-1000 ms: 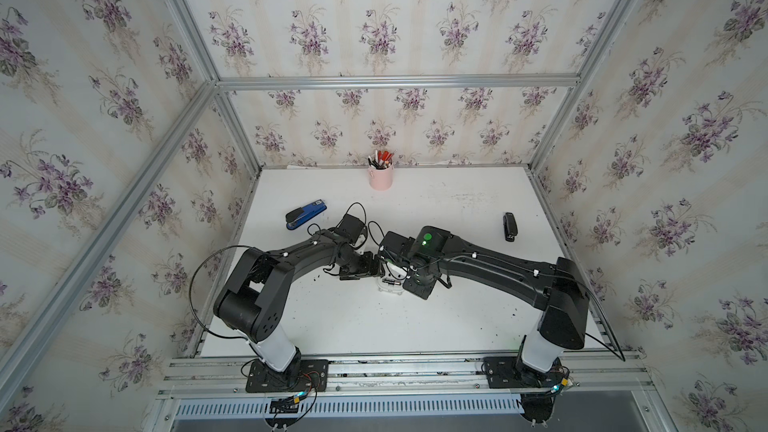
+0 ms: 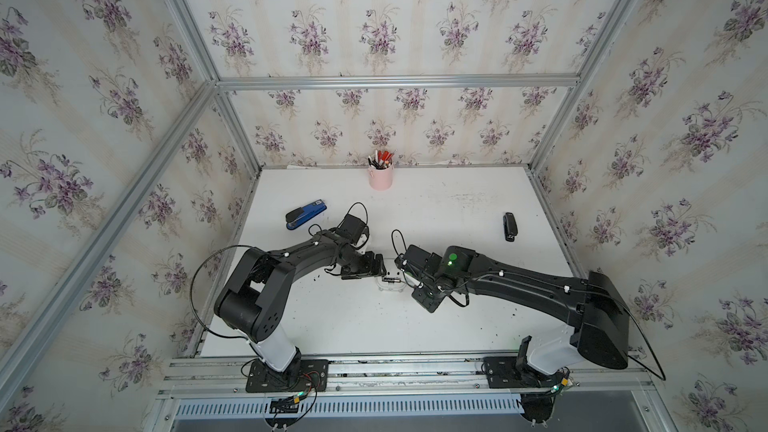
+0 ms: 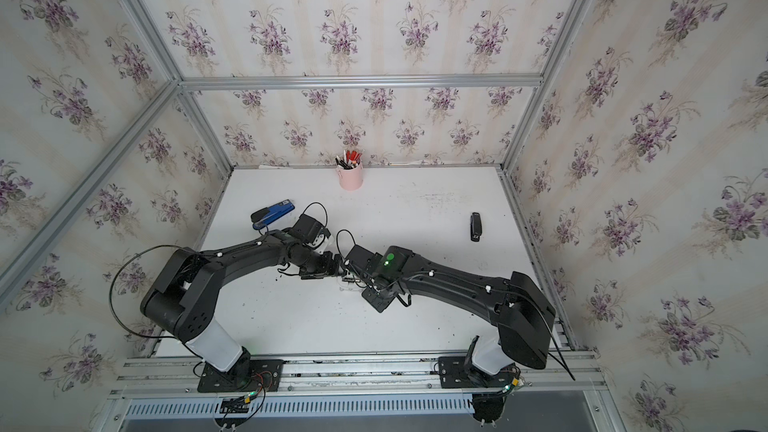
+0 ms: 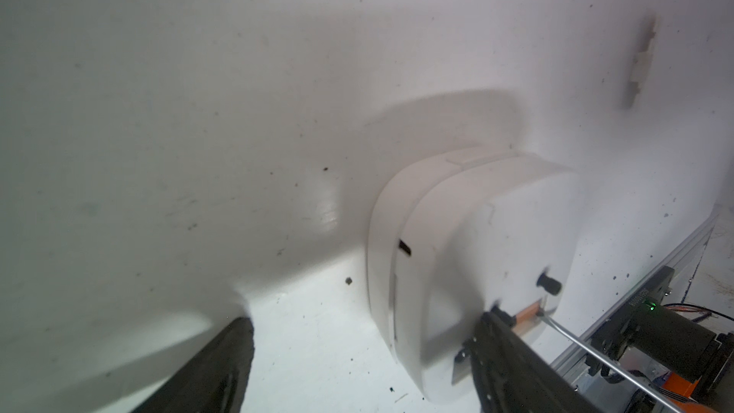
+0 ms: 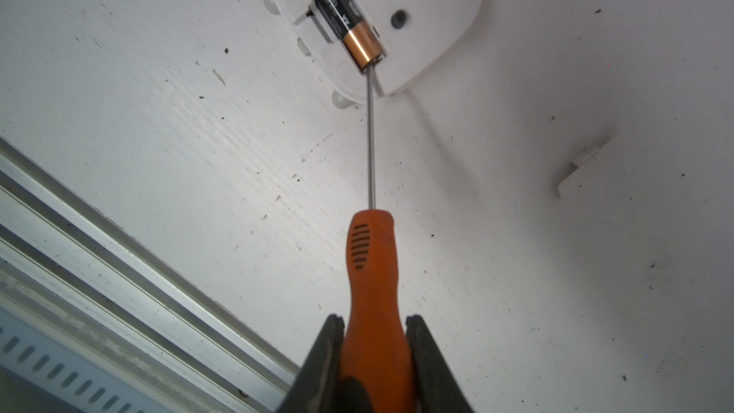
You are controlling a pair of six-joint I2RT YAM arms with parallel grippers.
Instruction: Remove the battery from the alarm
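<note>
The white alarm [image 4: 489, 221] lies with its battery side up on the table. In the right wrist view, the black and copper battery [image 5: 336, 11] sits in its open slot. My right gripper is shut on the orange handle of a screwdriver [image 5: 371, 260], whose metal tip meets the slot at the battery's copper end; exact contact cannot be told. My left gripper is part open, its fingers wide apart. One finger [image 4: 508, 371] overlaps the alarm near the battery and black knobs, hiding part of the slot; the other is over bare table.
A small white piece [image 5: 587, 159], perhaps the battery cover, lies on the table apart from the alarm. Farther off are a blue stapler [image 2: 305, 214], a pink pen cup [image 2: 381, 177] and a black object [image 2: 509, 226]. The back and right of the table have free room.
My right arm has drawn back to the right and toward the front edge, its gripper moving off from the left one. My left arm has barely moved.
</note>
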